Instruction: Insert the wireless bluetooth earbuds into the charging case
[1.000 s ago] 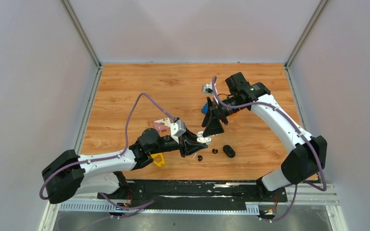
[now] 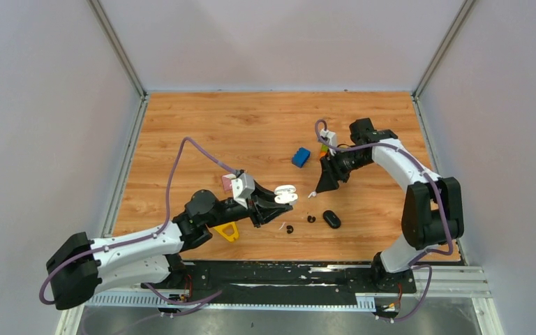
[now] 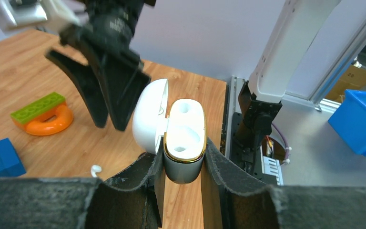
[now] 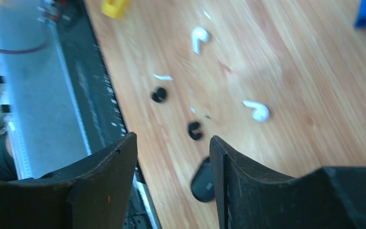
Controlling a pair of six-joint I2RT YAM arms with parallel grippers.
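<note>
My left gripper is shut on the white charging case (image 3: 185, 133), held upright with its lid open and empty-looking wells showing. My right gripper hangs part open over the table, with nothing seen between its fingers. In the right wrist view, two white earbuds lie on the wood: one earbud (image 4: 199, 36) higher in the view, another earbud (image 4: 260, 111) nearer the middle. A small white earbud (image 3: 96, 170) also shows in the left wrist view.
Black earbuds (image 4: 194, 131) and a black oval case (image 2: 332, 219) lie nearby. A blue block (image 2: 301, 157), a green-orange toy (image 3: 45, 119), a yellow piece (image 2: 229, 232) and a pink box sit around the arms on the wooden table (image 2: 202, 125).
My left gripper with the case has shifted left and slightly up in the top view. My right gripper has moved down and to the right, away from the case, and turned downward over the table.
</note>
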